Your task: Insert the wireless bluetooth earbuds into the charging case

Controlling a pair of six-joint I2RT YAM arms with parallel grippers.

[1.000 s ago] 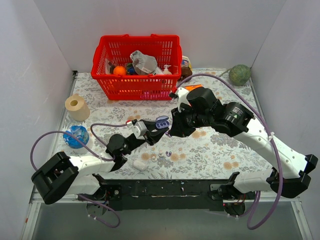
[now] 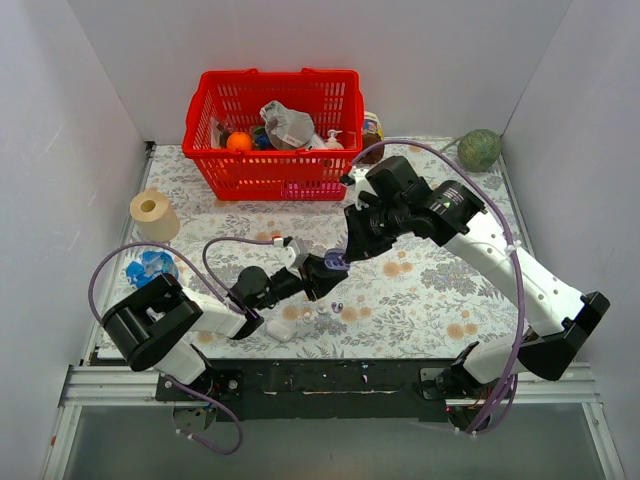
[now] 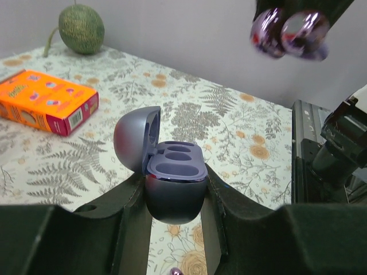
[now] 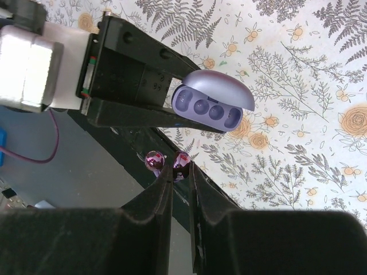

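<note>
The purple charging case (image 3: 176, 172) is gripped low on its body by my left gripper, lid raised and facing the right arm. Its several wells look empty in the right wrist view, where the case (image 4: 209, 106) sits above and right of my right fingertips. My right gripper is shut on a shiny purple earbud (image 4: 181, 160) with two rounded ends, apart from the case. In the left wrist view that earbud (image 3: 304, 31) hangs blurred at upper right. Another purple earbud (image 2: 337, 307) lies on the table.
Small white pieces (image 2: 308, 317) and a white item (image 2: 280, 330) lie near the table's front. The red basket (image 2: 270, 185) stands at the back. A paper roll (image 2: 154, 215) and blue bag (image 2: 150, 268) are at left, a melon (image 2: 480, 150) at back right. The right side is mostly clear.
My left gripper has carried the case rightward and toward the table's front, and the case has turned. The right arm has swung slightly, its gripper shifting a little toward the back.
</note>
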